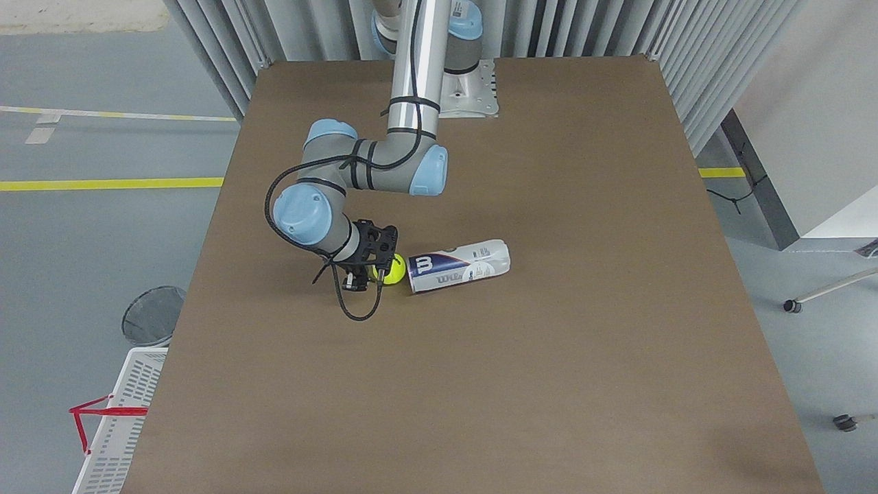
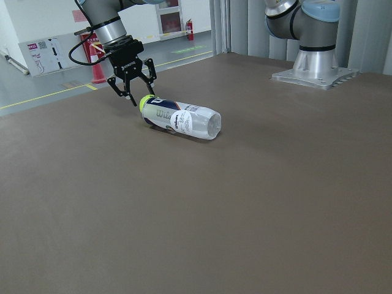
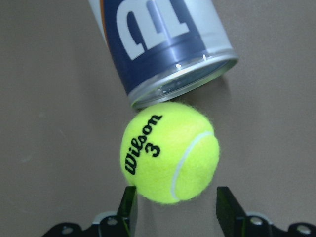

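Observation:
A yellow-green Wilson tennis ball (image 3: 169, 153) lies on the table, against or very close to the end of a clear Wilson ball can (image 1: 458, 265), which lies on its side to the right in the front view. In the left view the ball (image 2: 144, 100) is mostly behind the can (image 2: 182, 117). My gripper is open, with nothing held; in the wrist view its two fingertips sit at the lower edge of the ball, on the side away from the can. In the left view the gripper is just above the table beside the ball.
The brown tabletop (image 1: 576, 346) is otherwise clear. The arm's base plate (image 2: 315, 79) is at the back. Off the table's left side stand a mesh bin (image 1: 152, 317) and a white basket (image 1: 123, 428).

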